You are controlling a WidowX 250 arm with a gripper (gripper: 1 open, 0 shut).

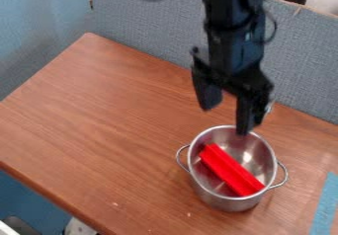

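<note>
My dark gripper (230, 103) hangs above the back of a silver pot (204, 185) with two loop handles on the right part of the wooden table. It stands open, its two fingers apart. A red elongated object (231, 169) lies tilted inside the pot.
The table's left and middle (99, 111) are bare wood. A grey padded wall (152, 27) runs along the back. A light blue strip (325, 204) lies at the right edge, and a white object sits at the bottom left corner.
</note>
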